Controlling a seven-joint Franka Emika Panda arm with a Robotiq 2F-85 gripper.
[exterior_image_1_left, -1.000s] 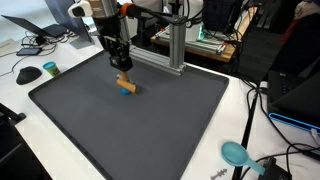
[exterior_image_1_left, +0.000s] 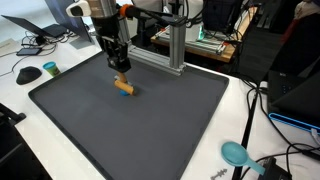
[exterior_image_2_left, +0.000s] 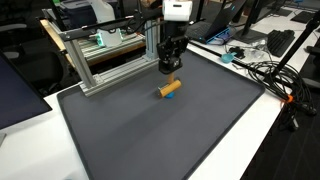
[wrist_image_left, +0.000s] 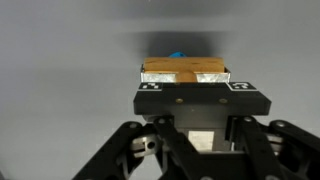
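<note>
My gripper (exterior_image_1_left: 121, 72) is shut on a light wooden piece (exterior_image_1_left: 124, 86) with a round bar at its lower end, seemingly a small mallet. In the second exterior view the wooden piece (exterior_image_2_left: 171, 88) hangs below the gripper (exterior_image_2_left: 172, 75), its bar lying across. A small blue object (exterior_image_2_left: 169, 95) shows just under the bar, mostly hidden; whether they touch I cannot tell. From the wrist, the wooden bar (wrist_image_left: 185, 64) spans the gap between the fingertips of the gripper, and a sliver of the blue object (wrist_image_left: 178, 55) peeks out beyond it.
The dark grey mat (exterior_image_1_left: 150, 130) is bare around the gripper. A metal frame (exterior_image_2_left: 110, 62) stands along one edge. Beyond the mat are a green cup (exterior_image_1_left: 51, 69), a dark rounded item (exterior_image_1_left: 29, 74), and a light-blue round item (exterior_image_1_left: 236, 154). Cables (exterior_image_2_left: 275, 72) lie on the table.
The wooden bar has turned slightly, and less of the blue object shows beneath it. The arm stays in nearly the same place.
</note>
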